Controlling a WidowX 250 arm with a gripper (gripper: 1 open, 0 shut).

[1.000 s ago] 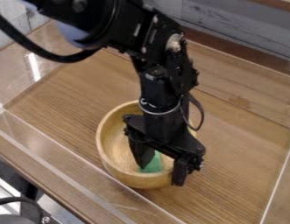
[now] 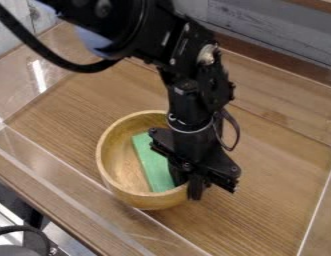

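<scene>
A tan round bowl (image 2: 117, 172) sits on the wooden table near its front left edge. A green flat object (image 2: 150, 162) lies inside it, partly hidden by my black gripper (image 2: 195, 184). The gripper is shut at the bowl's right side, down at the rim; what exactly is between its fingers is hidden, though the rim appears to run into them.
The wooden table (image 2: 275, 190) has free room to the right and at the back left. A pale panel stands along the back. A clear strip runs along the front left edge.
The bowl has shifted left along with its green contents showing more. My gripper has moved slightly up and right.
</scene>
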